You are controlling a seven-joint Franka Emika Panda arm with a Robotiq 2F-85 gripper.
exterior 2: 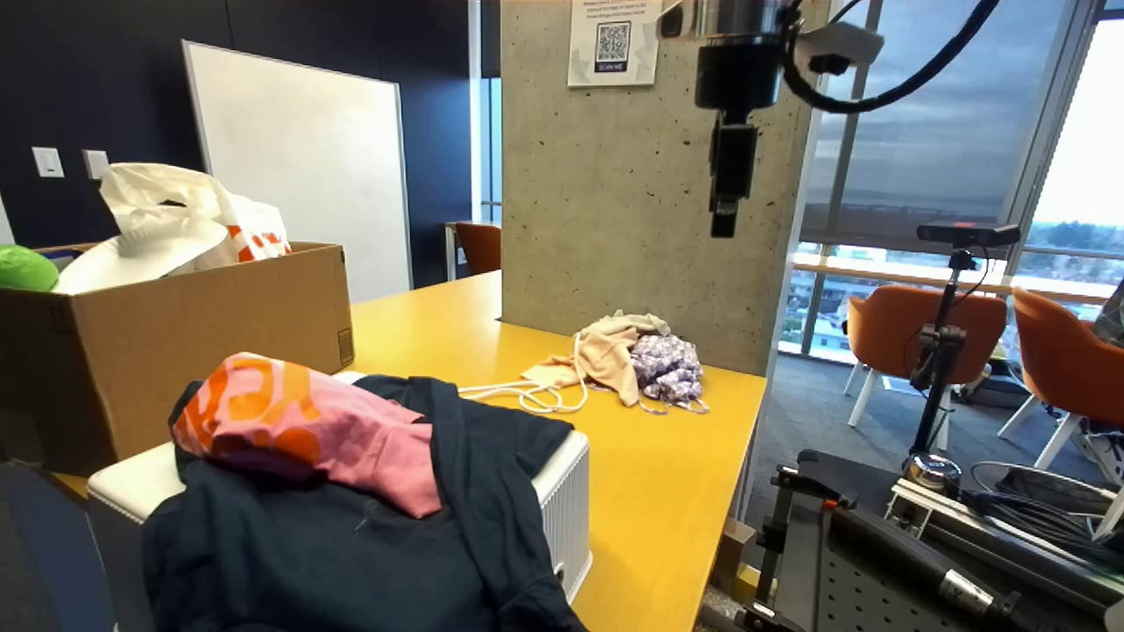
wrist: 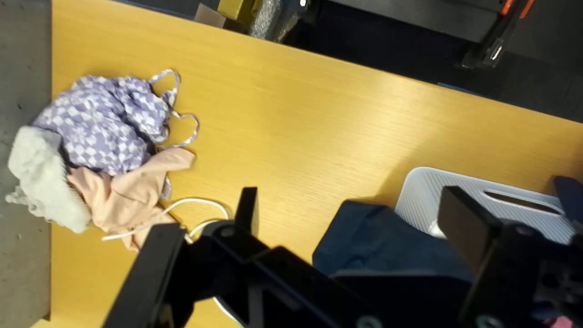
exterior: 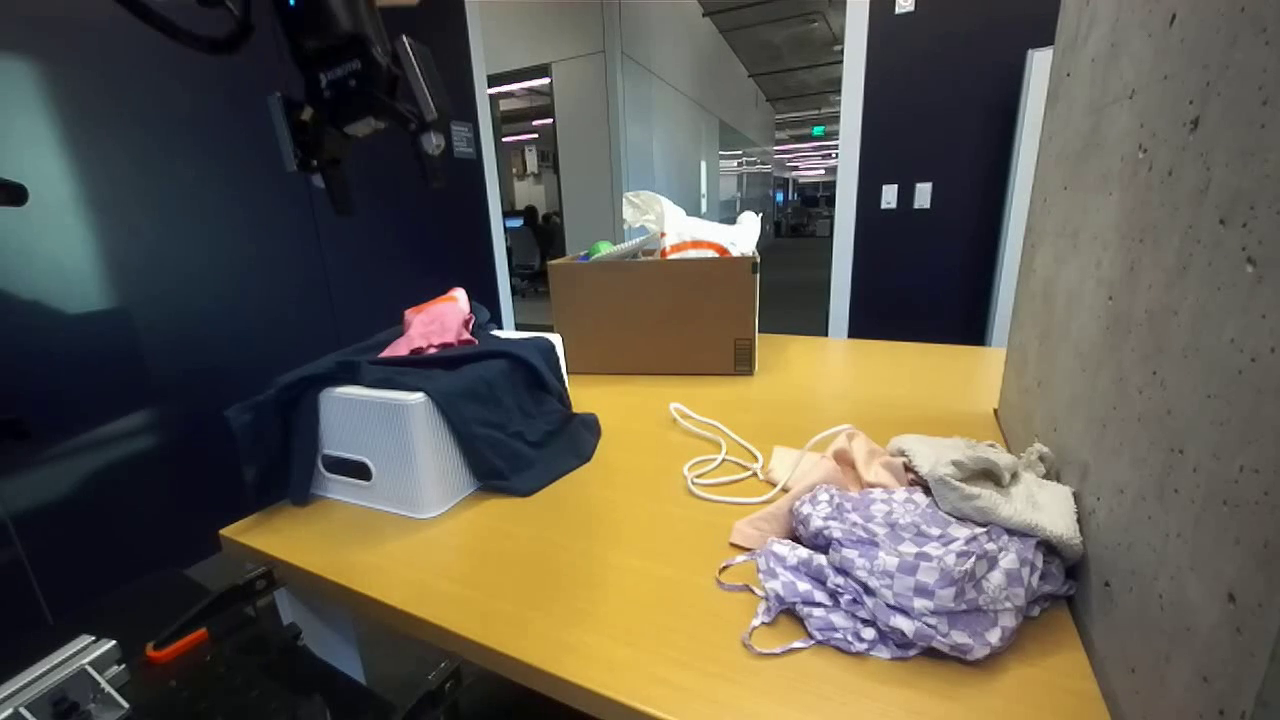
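Note:
High above the table, my gripper (exterior: 386, 190) hangs open, its fingers wide apart and nothing between them. Below it on the left stands a white ribbed basket (exterior: 390, 444), with a dark navy garment (exterior: 510, 402) draped over it. On that garment lies a pink and orange cloth (exterior 2: 327, 427). Against the concrete pillar, a purple checkered garment (wrist: 104, 125) with thin straps is heaped with a peach cloth (wrist: 134, 191) and a grey-beige knit (wrist: 46, 177). A white cord (exterior: 708, 462) loops out beside the heap. In the wrist view, the gripper hides part of the cord and navy garment.
A cardboard box (exterior: 654, 314) holding white bags and a green object stands at the back of the table. The concrete pillar (exterior: 1158, 300) bounds the right side. Bare yellow tabletop (exterior: 576, 558) separates the basket from the heap of clothes.

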